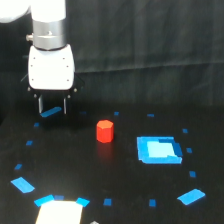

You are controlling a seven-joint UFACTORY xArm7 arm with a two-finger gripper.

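Note:
A red block (105,131) with a roughly hexagonal outline stands on the black table, near the middle of the view. Up and to the left of it is my gripper (53,107), its two dark fingers spread apart with nothing visible between them. The gripper does not touch the block. To the right lies a shallow blue tray (141,148) with a white patch inside, and no block shows in it.
Small blue marks are scattered over the dark tabletop, with larger blue strips (191,197) near the edges. A whitish object (60,213) is cut off at the bottom left. Clear table lies between block and tray.

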